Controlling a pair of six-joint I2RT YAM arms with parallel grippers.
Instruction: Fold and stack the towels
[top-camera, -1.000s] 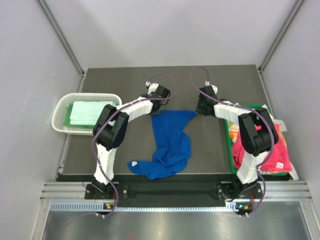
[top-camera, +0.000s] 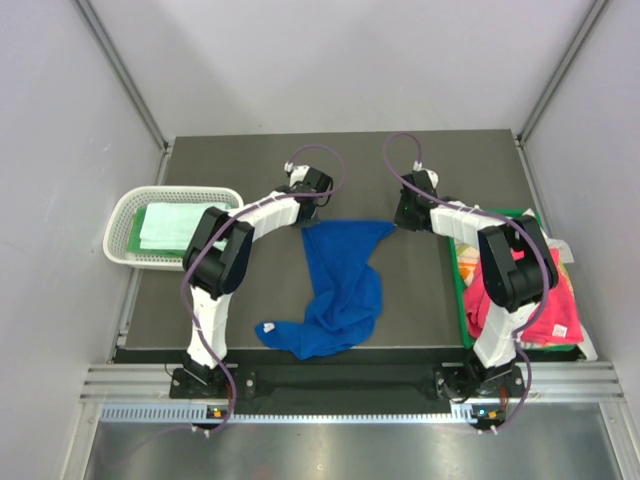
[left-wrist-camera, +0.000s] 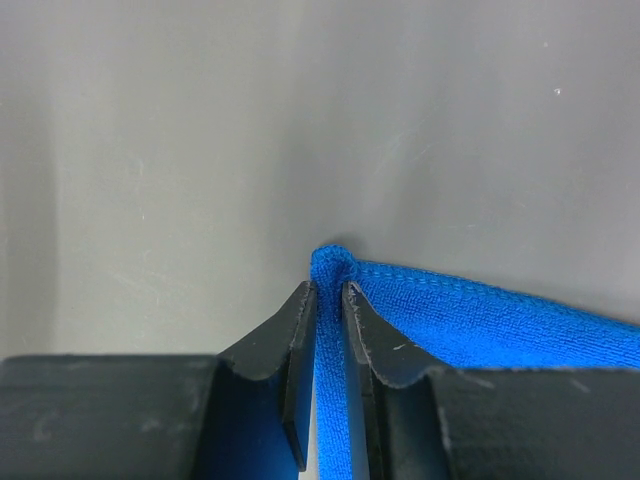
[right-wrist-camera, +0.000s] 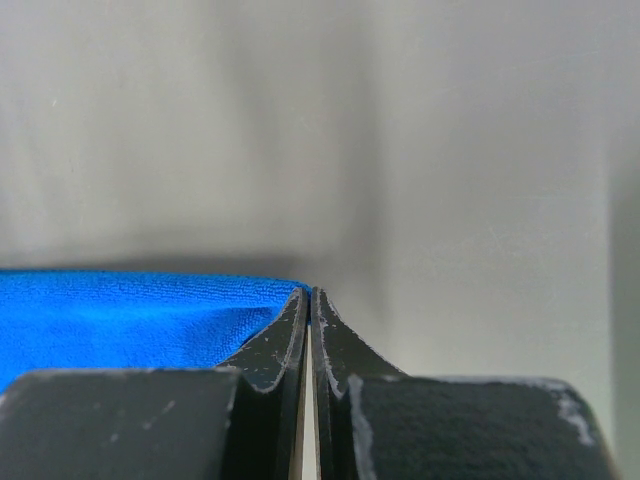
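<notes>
A rumpled blue towel (top-camera: 340, 290) lies in the middle of the table, its far edge spread between my grippers. At its far left corner, my left gripper has its fingers close together around the folded blue towel (left-wrist-camera: 460, 320); how firmly they close is unclear. My right gripper is shut at the far right corner, the thin edge of the blue towel at its fingertips. A white basket (top-camera: 120, 230) at the left holds folded pale and green towels (top-camera: 170, 224).
A green bin (top-camera: 462, 310) at the right holds pink, orange and white towels (top-camera: 540, 310), partly under my right arm. The grey table (top-camera: 240, 160) is bare along the back and around the blue towel.
My left gripper has shifted very slightly to the left at the towel's corner. The right gripper and the towel look almost unchanged.
</notes>
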